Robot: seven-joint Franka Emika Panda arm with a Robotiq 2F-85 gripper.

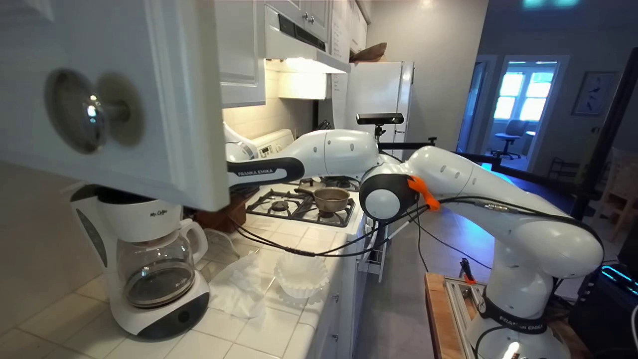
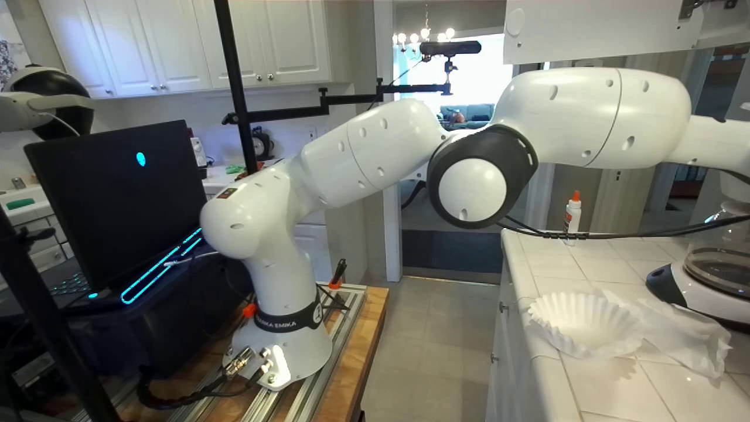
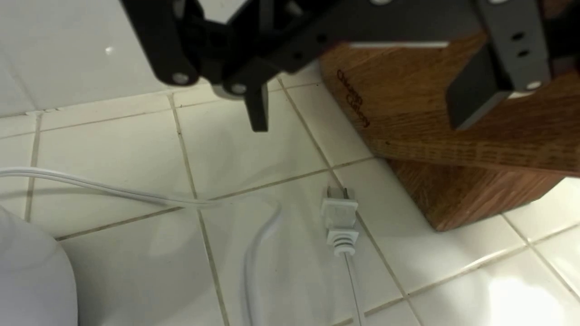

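In the wrist view my gripper stands open, its two dark fingers wide apart with nothing between them. Beneath and a little nearer the picture's bottom, a white power plug [image 3: 340, 214] lies on the tiled counter, prongs toward the gripper, its cord running off the lower edge. A wooden block [image 3: 402, 103] rests to the right, partly behind the right finger. The white coffee maker [image 1: 137, 221] stands on the counter in exterior view 1, with nothing in its glass carafe [image 1: 156, 272]. In both exterior views the gripper itself is hidden or out of frame.
A cabinet door [image 1: 119, 89] hangs close above the coffee maker. Paper coffee filters [image 1: 300, 275] and a crumpled clear bag [image 1: 239, 290] lie on the counter. Farther back, a pot [image 1: 332, 199] sits on the stove. A glue bottle [image 2: 573, 214] stands at the counter's far end.
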